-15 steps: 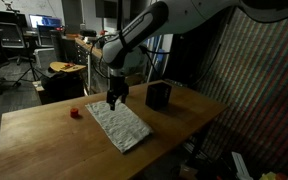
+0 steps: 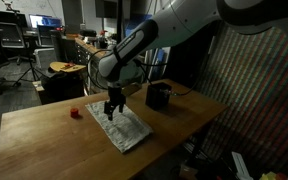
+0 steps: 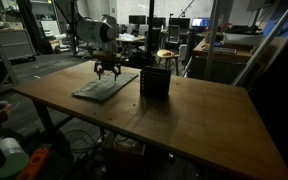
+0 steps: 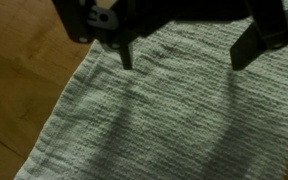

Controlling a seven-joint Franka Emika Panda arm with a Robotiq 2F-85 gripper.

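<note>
A pale woven cloth (image 2: 124,132) lies spread flat on the wooden table, filling most of the wrist view (image 4: 174,115) as well. Above it hangs my gripper (image 2: 115,109), open, its fingers pointing down. In the wrist view the two dark fingers (image 4: 251,48) stand wide apart, with only cloth visible below the gap. Whether the fingertips touch the cloth cannot be made out. From the other side, the cloth (image 3: 104,88) shows on the left part of the table, under the gripper (image 3: 108,74).
A black box-shaped container (image 2: 158,96) stands on the table just beyond the cloth. A small red object (image 2: 74,113) sits on the opposite side. The table's bare wood (image 3: 209,105) is clear beyond the container.
My gripper has come lower over the cloth and shifted slightly. The cloth, the container and the red object look unmoved.
</note>
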